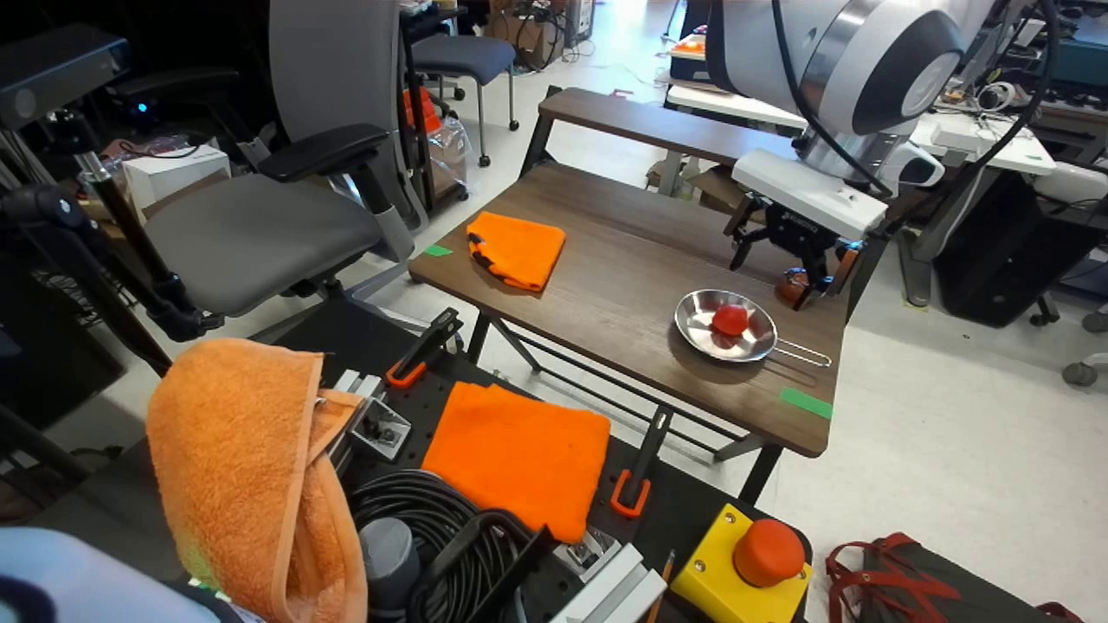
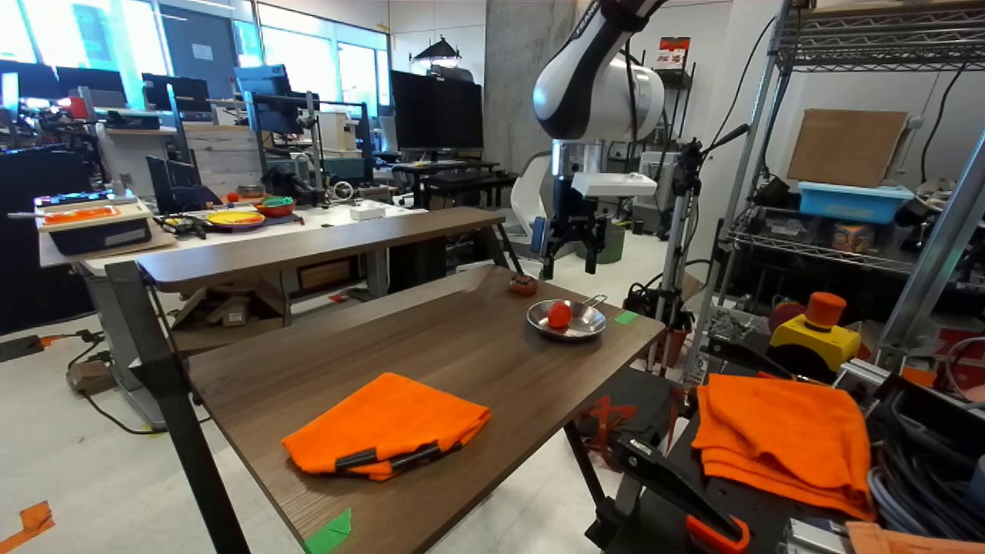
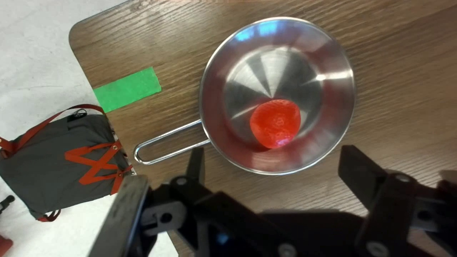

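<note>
A steel pan [image 1: 698, 337] with a wire handle rests on the brown table, and a red round object [image 1: 730, 320] lies inside it. My gripper [image 1: 770, 279] hangs above the table near the pan, its fingers wide apart and empty. From the wrist, the pan [image 3: 240, 47] fills the upper middle, with the red object [image 3: 275, 123] low in its bowl. Both fingers [image 3: 360, 171] stay clear of the pan in that view. A small brown round item [image 2: 523, 285] sits on the table behind the pan; a finger partly covers it in exterior view 1.
An orange folded cloth [image 1: 519, 249] lies at the table's other end. Green tape [image 1: 806, 403] marks the edge near the pan handle. A raised shelf [image 1: 665, 125] runs along the table's back. Between cloth and pan the tabletop is bare.
</note>
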